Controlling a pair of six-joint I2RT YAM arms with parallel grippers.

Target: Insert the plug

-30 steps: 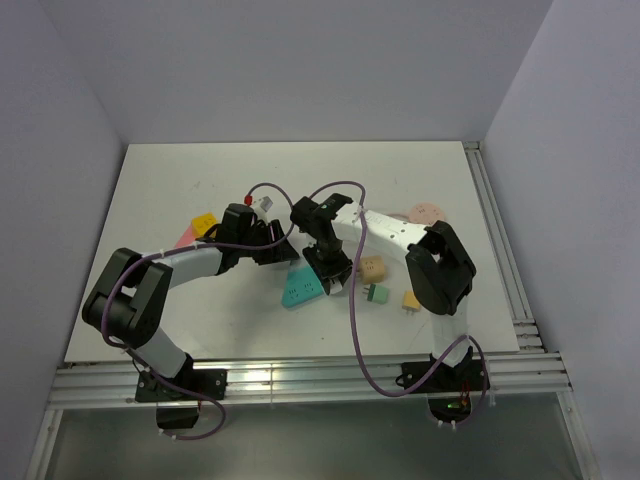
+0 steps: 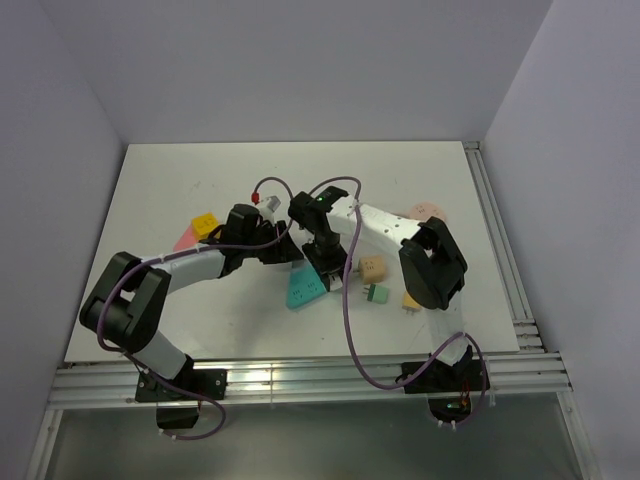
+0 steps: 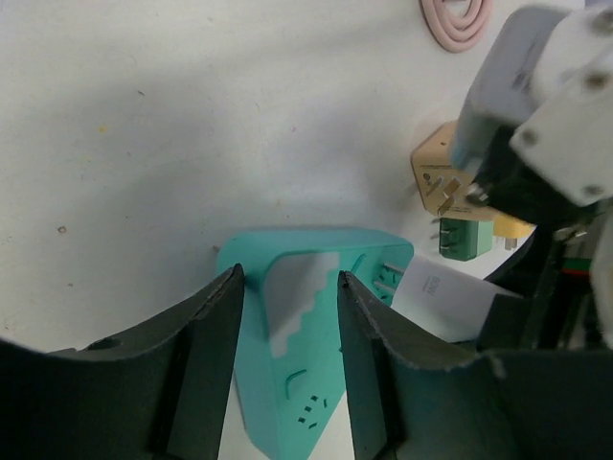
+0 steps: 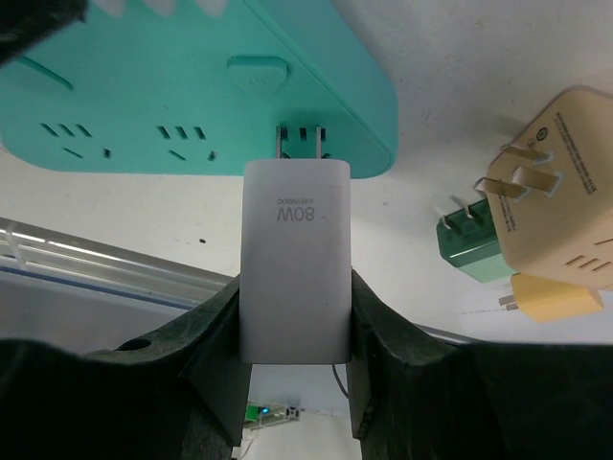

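A white 80W plug (image 4: 294, 251) is held upright in my right gripper, shut on it, its two prongs right at the slots of the teal power strip (image 4: 163, 86); whether they have entered is unclear. The strip (image 2: 306, 286) lies between both arms in the top view. My left gripper has its fingers apart at the strip's near end, one touching or very close to its rim; whether it grips the strip I cannot tell clearly.
A beige adapter (image 4: 560, 192), a green plug (image 4: 469, 244) and a yellow plug (image 4: 556, 295) lie right of the strip. Yellow and pink items (image 2: 205, 225) sit at the left. The back of the table is mostly clear.
The teal strip has shifted slightly to the right, with my left gripper moving a little along with it. My right arm has shifted slightly, still holding the white plug.
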